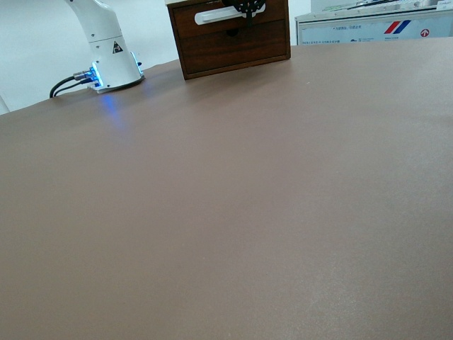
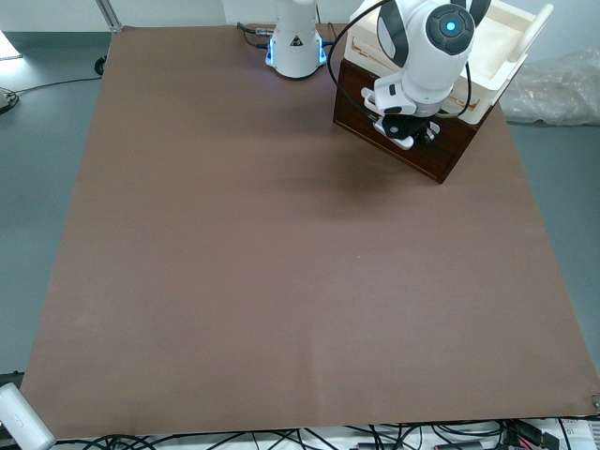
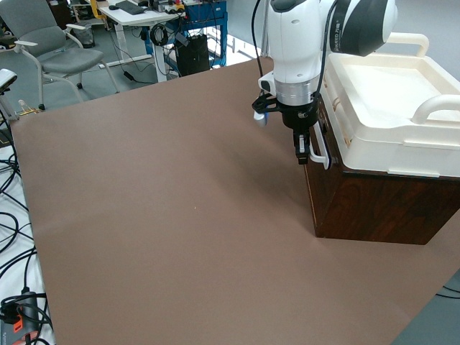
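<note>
A dark wooden drawer box stands at the back of the table, with a white plastic bin on top. The arm's black gripper is lowered against the box's front, at a white handle bar on the upper drawer, also seen in the top view. Whether its fingers are open or shut on the handle is not clear in these views. The drawers appear shut.
The arm's white base stands at the back of the brown table, left of the box, with cables beside it. The rest of the tabletop is bare. Cables lie beyond the table's near edge.
</note>
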